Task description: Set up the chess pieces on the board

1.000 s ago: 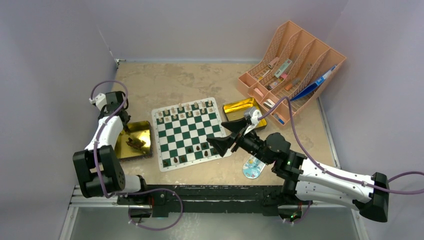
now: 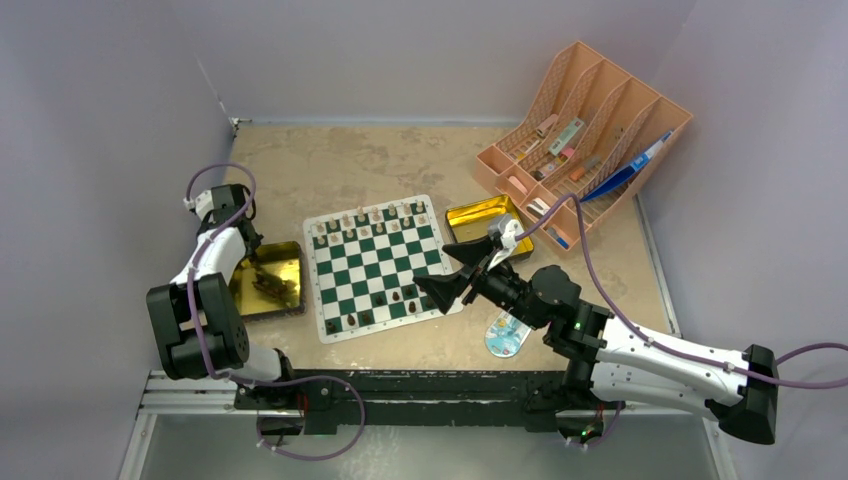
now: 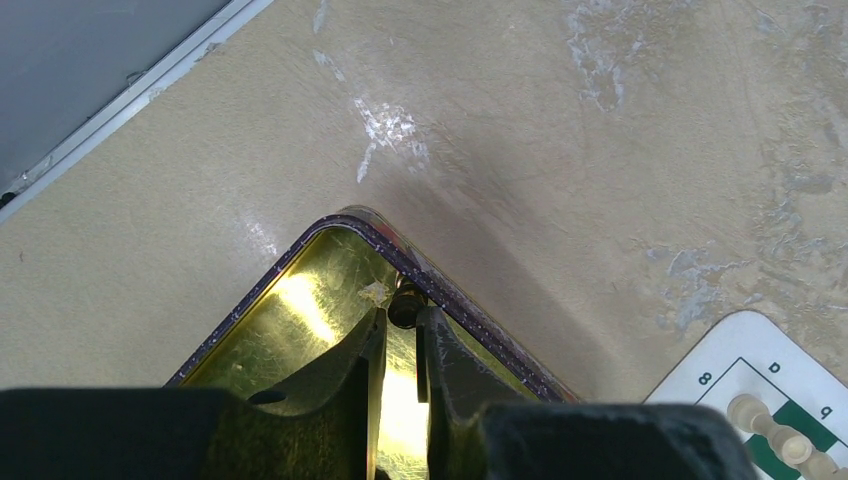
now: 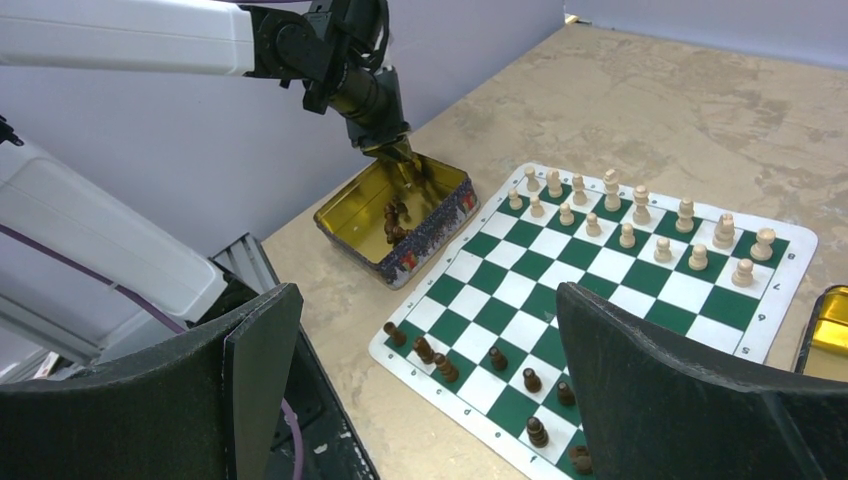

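Note:
In the top view the green-and-white chess board (image 2: 341, 287) lies mid-table. Light pieces (image 4: 641, 205) stand in two rows along its far side; several dark pieces (image 4: 446, 368) are at the near side. More dark pieces (image 2: 272, 285) lie heaped in the left gold box (image 2: 270, 312). My left gripper points down into that box's far corner. A dark chess piece (image 3: 405, 307) shows between its slightly parted fingertips, close to the wall; whether they grip it is unclear. Open and empty, my right gripper (image 2: 432, 265) hangs over the board's right side.
A second gold box (image 2: 485, 211) stands right of the board. Behind it at the right is a pink compartment organizer (image 2: 583, 130) holding small items. A blue patterned item (image 2: 507, 335) lies near the front edge. The table beyond the board is clear.
Over the last second the left arm has shifted slightly forward and to the right at the box's far corner. The right arm and the board look unchanged.

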